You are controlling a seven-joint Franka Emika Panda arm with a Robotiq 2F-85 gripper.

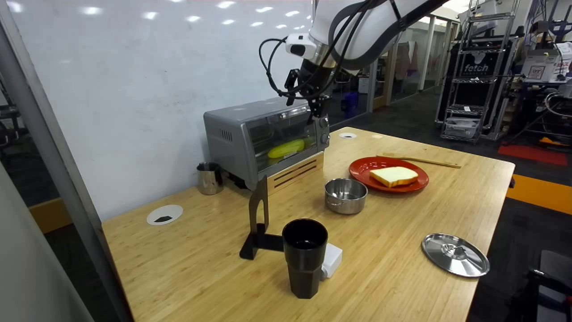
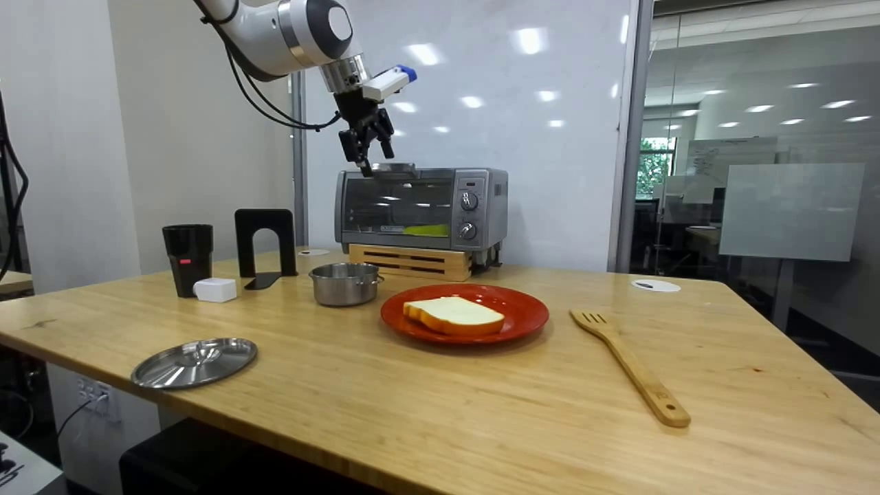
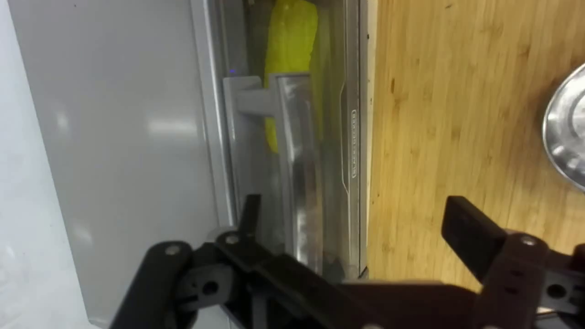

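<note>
A grey toaster oven [image 1: 230,137] stands against the white wall with its glass door shut. Through the glass shows a yellow-green oblong object [image 1: 285,148]. My gripper [image 2: 377,163] hangs at the top front of the oven, pointing down, open and holding nothing. Below the camera in the wrist view, the door handle [image 3: 301,175] runs lengthwise. There my left finger [image 3: 251,214] appears over the gap between handle and oven body, while the right finger [image 3: 471,236] appears over the table on the handle's other side. Whether either finger touches the handle, I cannot tell.
In front of the oven are a steel pot [image 2: 343,288] and a red plate [image 2: 528,317] with a bread slice [image 2: 456,312]. A wooden fork [image 2: 631,363], pot lid [image 2: 196,364], black cup [image 2: 190,260] and black stand [image 2: 287,239] lie around. The table's front middle is clear.
</note>
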